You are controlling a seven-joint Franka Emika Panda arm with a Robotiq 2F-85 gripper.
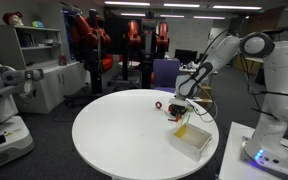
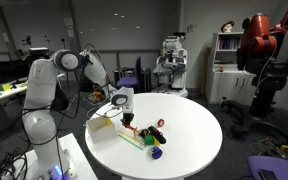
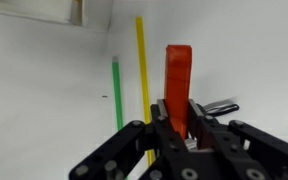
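My gripper is shut on a red-orange block [image 3: 178, 72], which sticks out beyond the fingertips in the wrist view. Below the block, a yellow stick [image 3: 143, 70] and a shorter green stick [image 3: 117, 92] lie apart on the white table. In exterior view 2, the gripper [image 2: 127, 122] is over the table, between the open box and a cluster of small objects. The exterior views are too small to tell how high the block is held.
A pale open box [image 1: 191, 142] stands at the table's edge near the arm base. Beside the gripper lie a black object [image 2: 153, 132], a purple object [image 2: 157, 153] and a red ring [image 2: 161, 122]. Much of the round white table [image 1: 119, 130] is bare.
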